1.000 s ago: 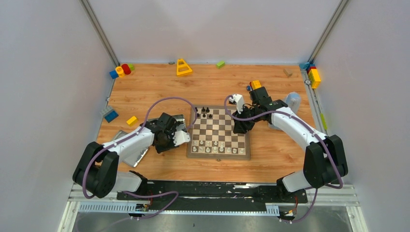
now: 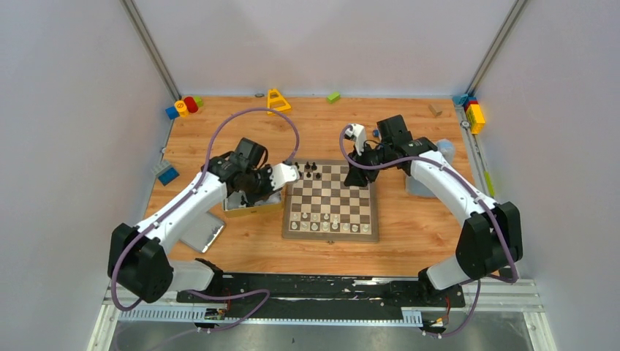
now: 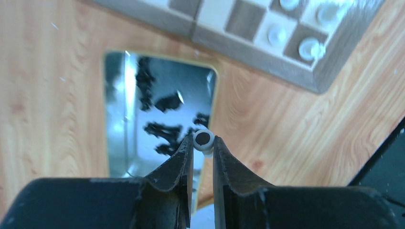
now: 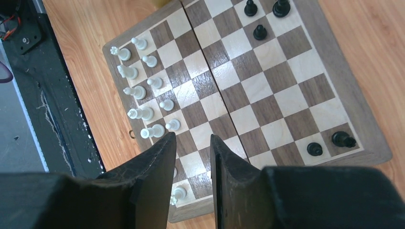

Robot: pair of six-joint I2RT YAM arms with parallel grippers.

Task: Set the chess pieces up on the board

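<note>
The chessboard [image 2: 330, 194] holds white pieces along its near side and several black pieces, including a black pawn [image 4: 260, 32], on the far side. Left of it, an open box [image 3: 109, 133] holds dark pieces [image 3: 167, 101], blurred. My left gripper is shut on a white chess piece [image 3: 203, 141] above the box's edge. My right gripper hangs over the board, part open, with nothing visible between its fingers.
A silver lid [image 2: 202, 232] lies at the front left. A translucent container [image 2: 425, 186] stands right of the board. Coloured blocks [image 2: 184, 107] sit along the edges. The back middle of the table holds a yellow triangular piece and a green block.
Both arms have moved up and toward the back in the top view, the left one more. The box under the left gripper now shows more.
</note>
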